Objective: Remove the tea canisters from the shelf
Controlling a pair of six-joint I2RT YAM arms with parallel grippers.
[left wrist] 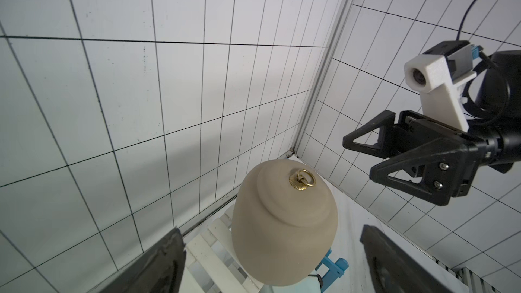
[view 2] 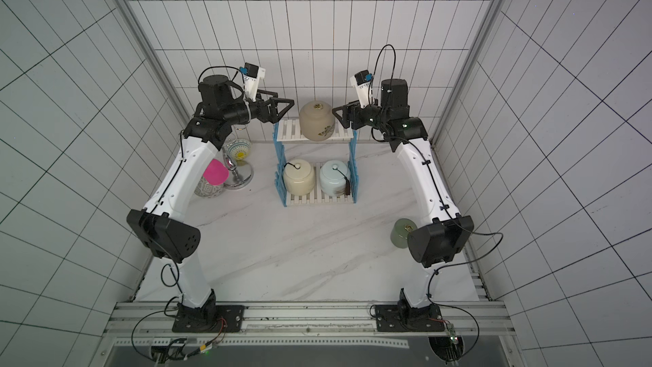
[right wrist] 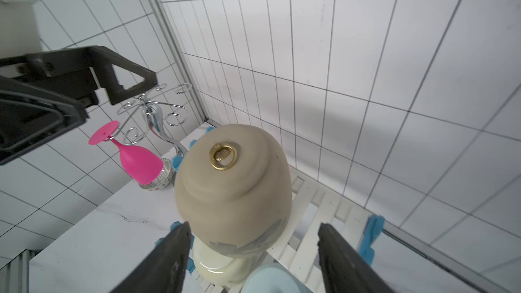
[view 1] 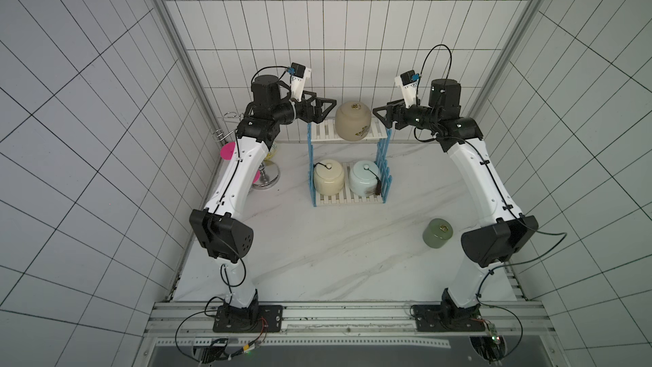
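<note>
On the top tier of the blue-sided shelf (view 1: 311, 163) stands a brown-grey canister (view 1: 353, 122) with a brass ring on its lid. Below it, a cream canister (view 1: 329, 178) and a pale blue canister (view 1: 364, 178) share the lower tier. A green canister (view 1: 438, 233) rests on the counter at the front right. To the left of the brown canister, apart from it, my left gripper (view 1: 328, 109) has its fingers spread. My right gripper (view 1: 381, 117) is close on the other side, open too, with nothing between its fingers.
A metal cup stand (right wrist: 154, 119) with a pink goblet (right wrist: 141, 162) stands left of the shelf, partly behind my left arm. The middle of the marble counter (view 1: 326, 251) is clear. A tiled wall rises close behind the shelf.
</note>
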